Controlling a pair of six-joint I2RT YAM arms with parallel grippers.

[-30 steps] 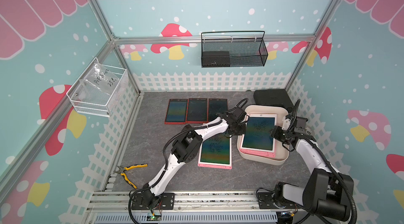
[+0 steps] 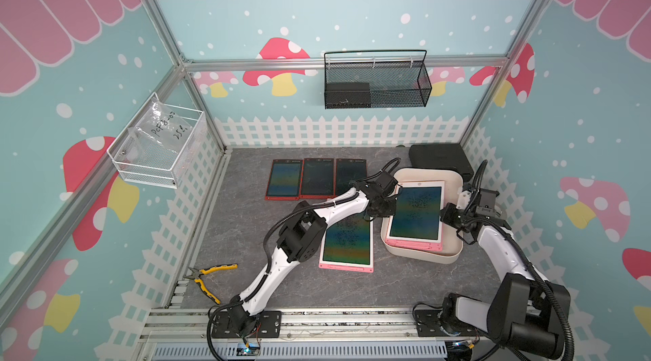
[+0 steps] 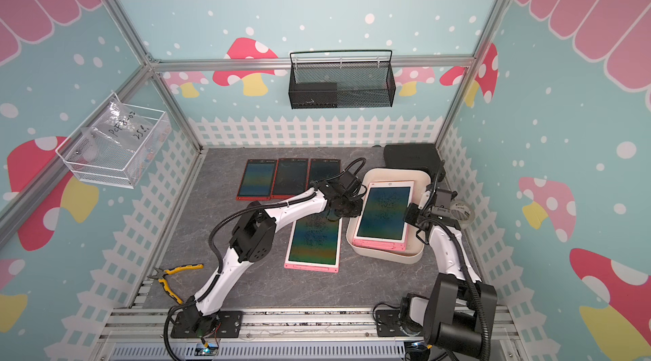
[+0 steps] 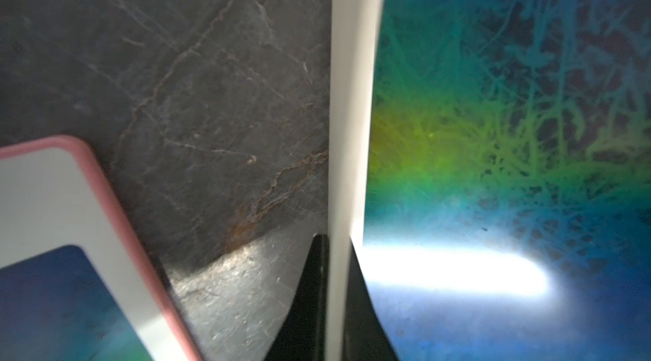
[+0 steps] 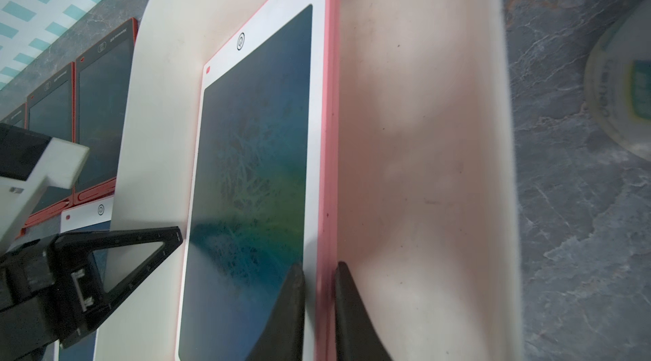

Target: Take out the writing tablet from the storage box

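Note:
In the storage box (image 2: pixel 453 252), a cream tray with rounded corners, lies a pink-framed writing tablet (image 2: pixel 416 212). A doubled pink edge below its frame suggests another beneath it. At the box's left wall, my left gripper is shut, with the thin pale wall running between its fingers. My right gripper reaches into the box from the right. Its fingers (image 5: pixel 293 300) stand a little apart on either side of the tablet's right edge; whether they press on it cannot be told.
Another pink-framed tablet (image 2: pixel 348 245) lies left of the box, partly under my left arm. Behind stand red-framed tablets (image 2: pixel 317 178) in a row. A black case (image 2: pixel 440 157) sits behind the box; yellow pliers (image 2: pixel 215 268) lie front left. The front left table area is clear except for the yellow pliers.
The box and its tablet have shifted slightly to the back left. My right gripper has moved a little to the right. The left arm looks the same.

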